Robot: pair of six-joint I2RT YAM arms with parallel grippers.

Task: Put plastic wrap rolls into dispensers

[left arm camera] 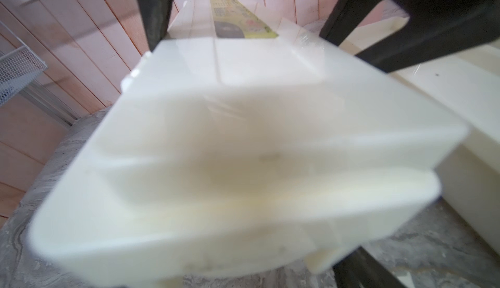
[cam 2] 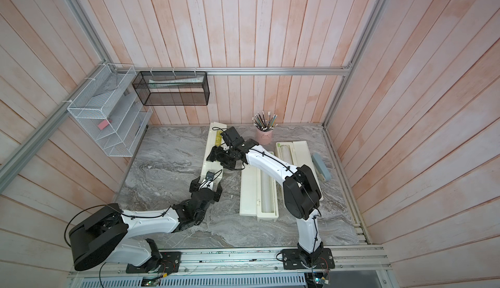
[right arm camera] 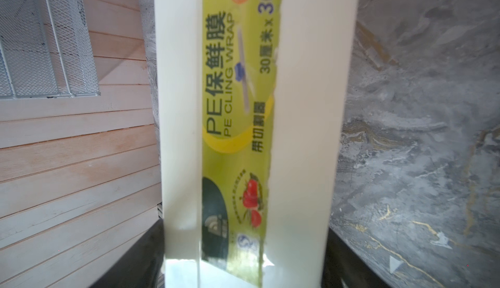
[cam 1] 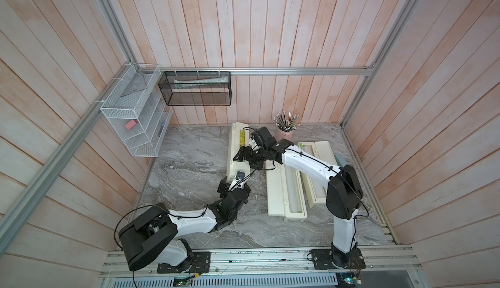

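A closed white dispenser with a yellow PE cling wrap label (right arm camera: 234, 74) lies lengthwise at the centre. My right gripper (cam 1: 244, 155) reaches over it from the right, fingers at either side of the body; whether they touch is unclear. My left gripper (cam 1: 233, 186) is open at the dispenser's near end, whose white edge (left arm camera: 250, 131) fills the left wrist view. To the right lie two opened white dispensers (cam 2: 250, 194), each showing a pale, roll-like strip in its trough (cam 2: 266, 191); the farther one is partly hidden by my right arm.
A pink pen cup (cam 2: 264, 135) stands at the back, and a blue-grey object (cam 2: 320, 166) lies at the far right. A black wire basket (cam 1: 195, 97) and white wire shelves (cam 1: 135, 116) hang on the walls. The table's left part is clear.
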